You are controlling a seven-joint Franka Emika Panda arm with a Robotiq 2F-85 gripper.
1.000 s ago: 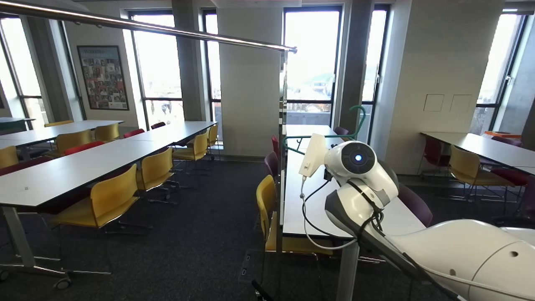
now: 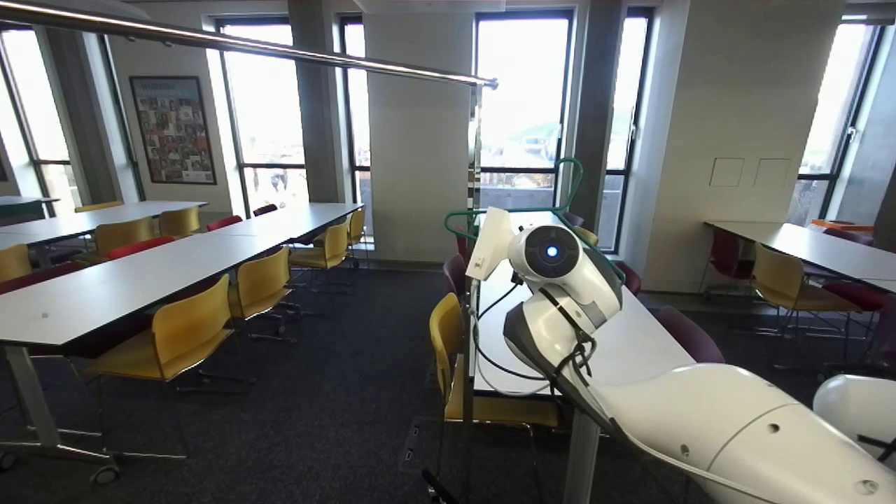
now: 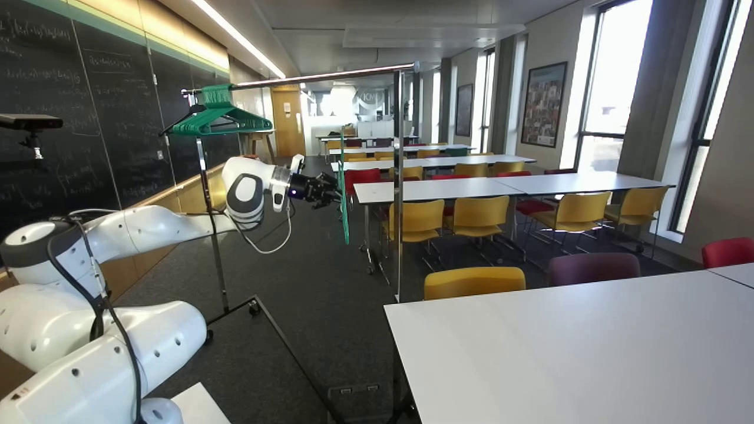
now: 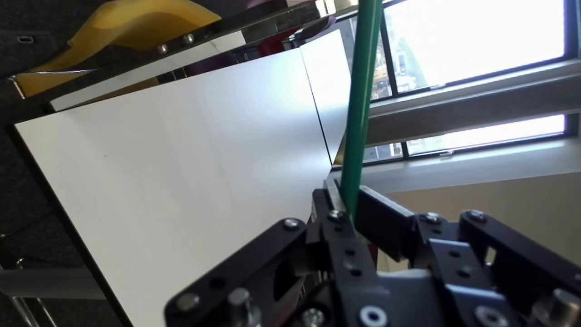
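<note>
A green hanger [image 2: 537, 209] is held in the air, its hook up and its body partly behind the arm's wrist. My gripper is shut on a green bar of that hanger [image 4: 361, 92], which rises between the two fingers in the wrist view. From the side, the hanger [image 3: 344, 205] looks like a thin upright line in front of the gripper [image 3: 333, 192]. The metal rail [image 2: 336, 59] of a clothes rack runs above and to the left of the hanger's hook. In exterior view 1 the gripper's fingers are hidden by the wrist.
Several green hangers [image 3: 220, 121] hang at one end of the rack's rail [image 3: 318, 76]. A rack post [image 3: 399, 184] stands upright near the held hanger. A white table [image 2: 571, 336] lies below the arm, with yellow chairs [image 2: 447, 327] beside it.
The arm and the held hanger have moved left and up in exterior view 1. The hanger's hook has come nearer the height of the rail, and its left end now passes the rack post.
</note>
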